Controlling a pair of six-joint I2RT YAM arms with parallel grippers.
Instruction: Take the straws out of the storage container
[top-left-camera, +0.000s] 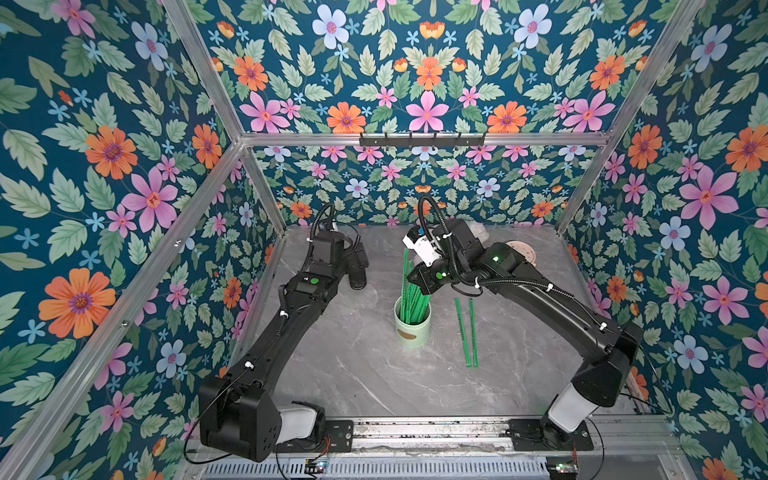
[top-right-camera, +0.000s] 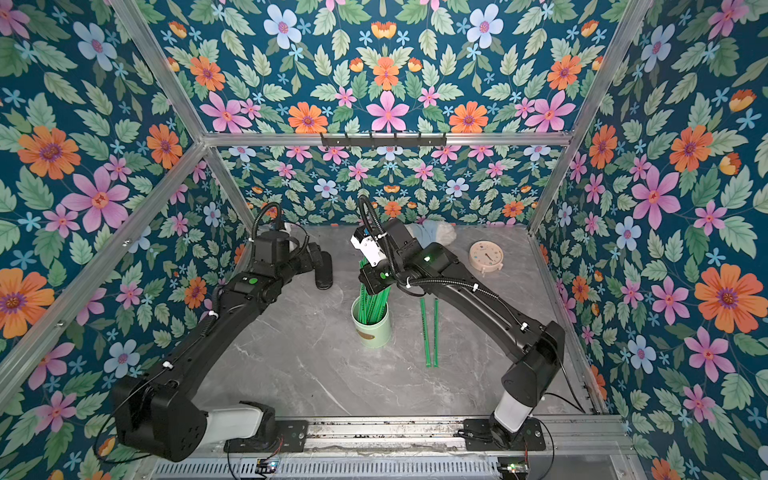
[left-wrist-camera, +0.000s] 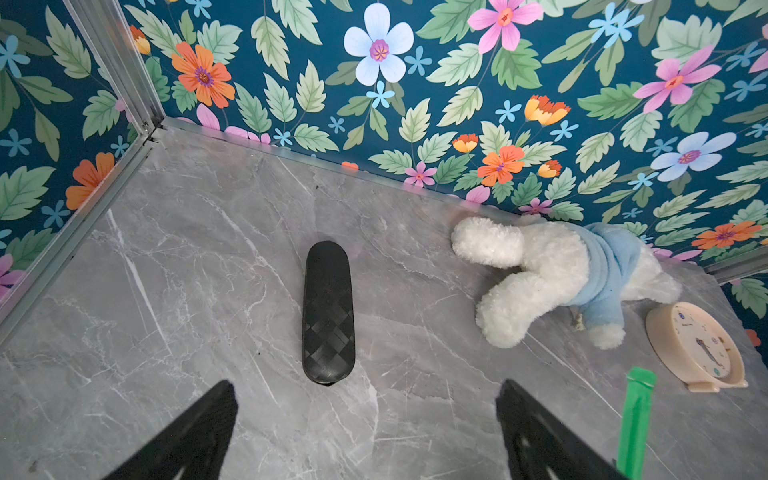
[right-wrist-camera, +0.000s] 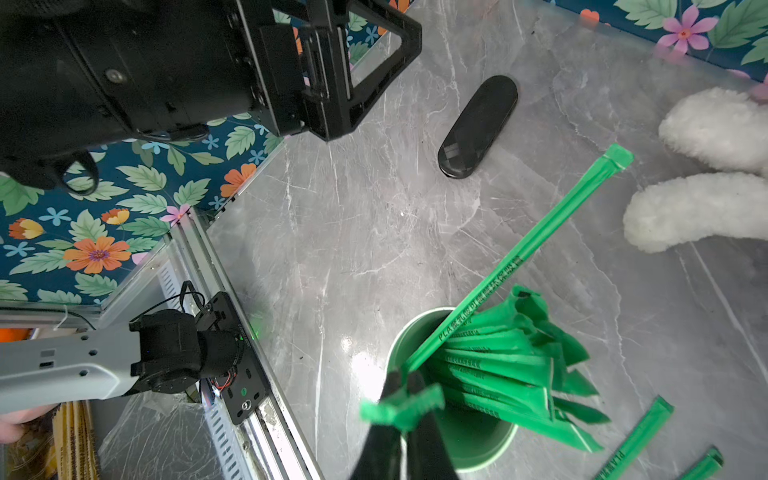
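Note:
A mint green container stands mid-table, full of green-wrapped straws. My right gripper is shut over it, with a green straw end at its fingertips; one long straw rises diagonally above the bunch in the right wrist view. Two straws lie side by side right of the container. My left gripper stands open at the left, nothing between its fingers.
A black oblong object lies at the back left, a white plush toy in blue along the back wall, a cream clock at the back right. The front table is largely clear.

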